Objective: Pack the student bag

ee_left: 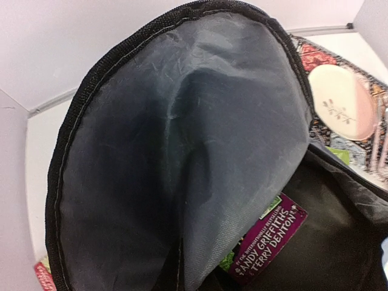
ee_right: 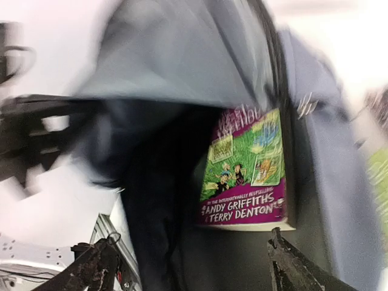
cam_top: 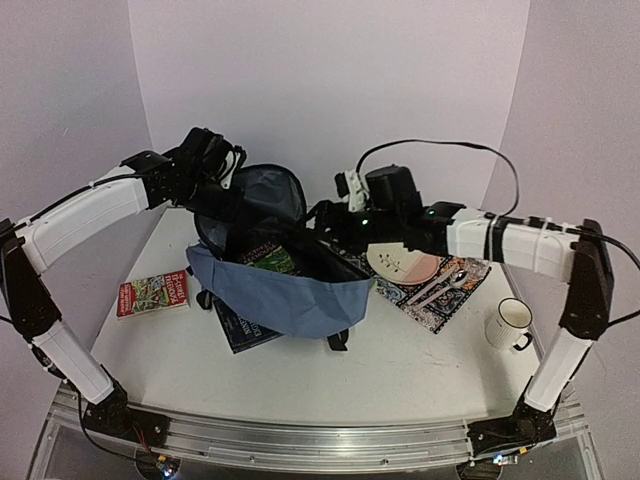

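Note:
The blue-grey bag (cam_top: 280, 300) lies mid-table with its dark-lined flap (ee_left: 242, 121) raised. Inside it, a green and purple book (ee_right: 245, 176) shows its cover in the right wrist view. At the flap's left edge, my left gripper (cam_top: 225, 195) is shut on the fabric; cloth hides its fingertips in the left wrist view. My right gripper stands open over the bag, its fingers (ee_right: 285, 260) wide apart and nothing gripped between them. A red-covered book (cam_top: 153, 294) rests on the table left of the bag. A dark book (cam_top: 243, 332) lies partly beneath the bag.
Right of the bag, a patterned mat (cam_top: 432, 316) carries a round plate (cam_top: 395, 262) and cutlery (cam_top: 440, 287). A white mug (cam_top: 508, 325) stands near the right edge. The front of the table is clear.

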